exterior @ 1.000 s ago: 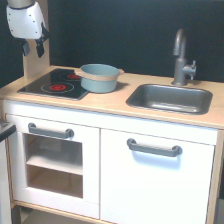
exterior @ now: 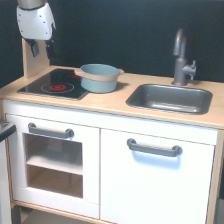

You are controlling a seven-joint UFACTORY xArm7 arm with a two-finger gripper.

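A blue-grey pot (exterior: 98, 83) with a tan handle stands upright at the right side of the black cooktop (exterior: 42, 92), overlapping its edge. Two red burner rings show to the pot's left. My gripper (exterior: 40, 48) hangs at the upper left, above the back of the cooktop and well apart from the pot. Its dark fingers are small against the dark wall, so how far they stand apart is unclear. Nothing can be made out between them.
A metal sink (exterior: 170, 98), seemingly empty, lies at the right with a grey faucet (exterior: 182, 62) behind it. Clear wooden counter (exterior: 122, 98) separates pot and sink. Below are white cabinet doors (exterior: 150, 178); a wooden post (exterior: 36, 60) rises behind the cooktop.
My arm and gripper have shifted slightly to the right at the upper left. The pot, sink and doors stand as before.
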